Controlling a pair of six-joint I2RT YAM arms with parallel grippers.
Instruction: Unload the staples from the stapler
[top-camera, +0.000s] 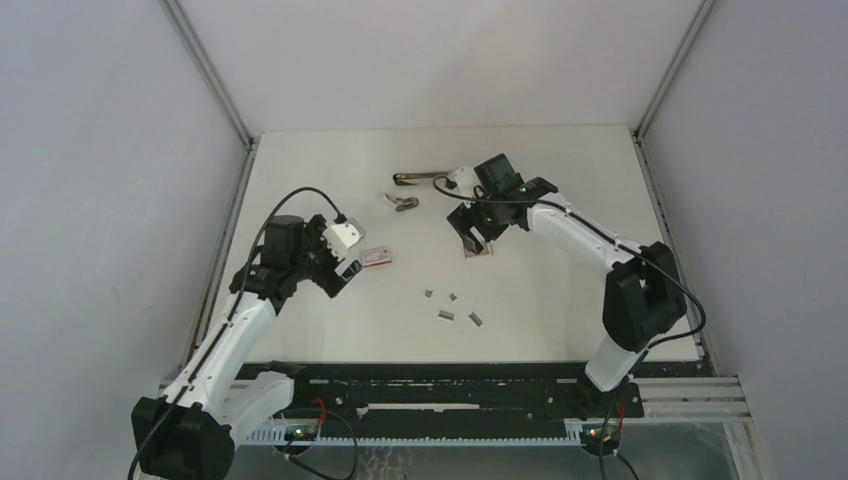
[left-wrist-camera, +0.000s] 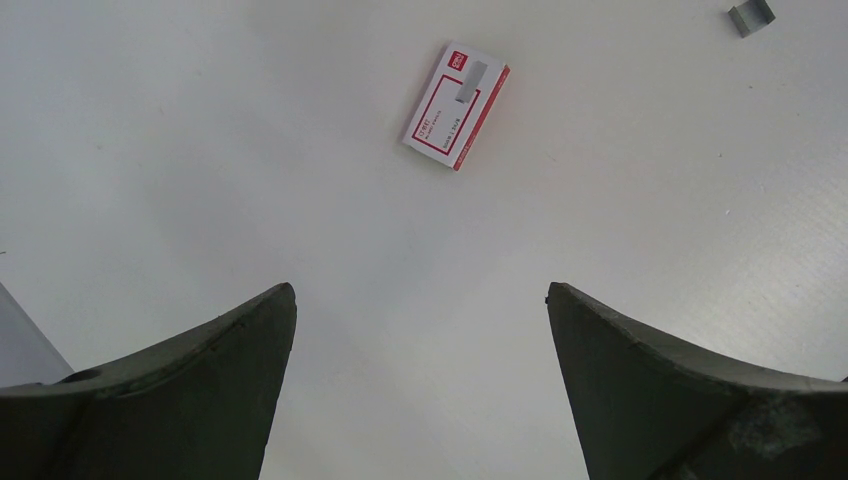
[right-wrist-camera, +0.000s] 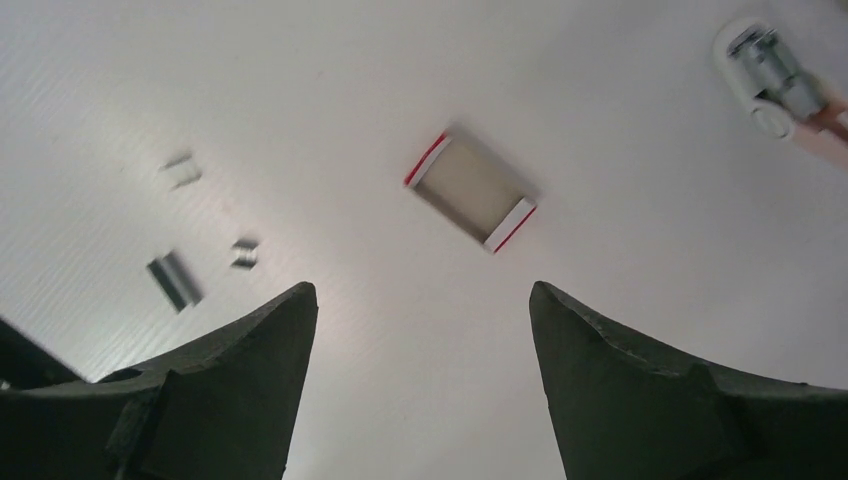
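Note:
A long silver-and-black stapler (top-camera: 420, 177) lies toward the back, partly hidden by my right arm. A smaller metal tool (top-camera: 403, 204) sits just in front of it. A red-and-white staple box (top-camera: 376, 256) (left-wrist-camera: 455, 105) lies mid-table. An open empty tray (right-wrist-camera: 469, 190) is under my right gripper (top-camera: 466, 235), which hovers open over the table with nothing visible between its fingers. My left gripper (top-camera: 347, 268) stands open above the table left of the staple box, holding nothing. Loose staple strips (top-camera: 446, 315) (right-wrist-camera: 175, 281) lie in the front middle.
My left arm occupies the left front of the table. The right arm spans from the middle to the front right. Free table space (top-camera: 540, 310) is at the back right and back left. Walls border both sides.

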